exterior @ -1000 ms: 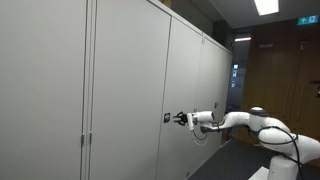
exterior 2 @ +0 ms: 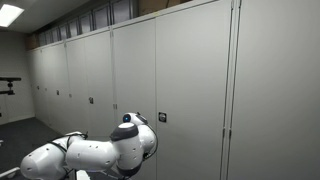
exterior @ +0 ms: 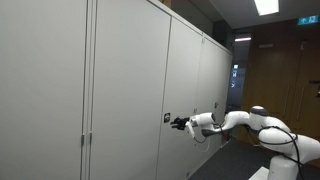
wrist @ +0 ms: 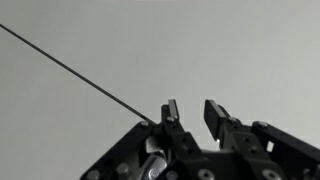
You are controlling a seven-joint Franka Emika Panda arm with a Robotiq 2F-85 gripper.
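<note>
Tall light-grey cabinet doors [exterior: 130, 60] fill the wall, and a small black latch [exterior: 167, 117] is set in one of them. My gripper [exterior: 176, 123] is close by that latch, just to its right and slightly lower; whether they touch is unclear. In the wrist view, the two dark fingers [wrist: 173, 112] stand a little apart in front of the plain door surface. Nothing shows in the gap between their tips, and the lower part of the gap is dark. The second exterior view has the latch [exterior 2: 163, 117] beside the white arm [exterior 2: 128, 145], which hides the gripper there.
A narrow dark seam [wrist: 75, 73] between doors crosses the wrist view. Another black latch [exterior 2: 91, 100] sits on a door farther along. The dark floor [exterior: 235, 160] lies open beside the cabinets, and a wooden door [exterior: 265, 75] stands at the far end.
Over the last second my gripper has shifted slightly down and toward the latch, and its outline looks narrower. The cabinet doors look unchanged.
</note>
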